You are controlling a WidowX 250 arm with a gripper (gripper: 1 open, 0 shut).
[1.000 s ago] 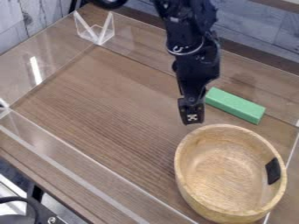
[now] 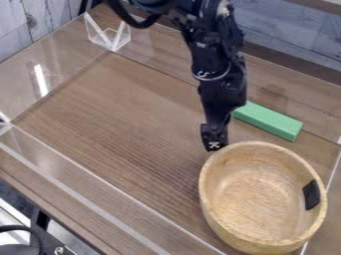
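Observation:
The black robot gripper (image 2: 216,131) hangs from the arm at the top centre, just behind the rim of a large round wooden bowl (image 2: 262,204) at the lower right. Its fingers point down, and nothing shows clearly between them. A green block (image 2: 266,120) lies on the wooden table to the right of the gripper, partly behind it.
The table (image 2: 107,129) is mostly bare on the left. A clear plastic holder (image 2: 110,32) stands at the back left. Walls border the back, and a black cable (image 2: 19,231) shows at the bottom left corner.
The gripper has shifted slightly to the left and down, closer to the bowl's rim. The bowl and green block have not moved.

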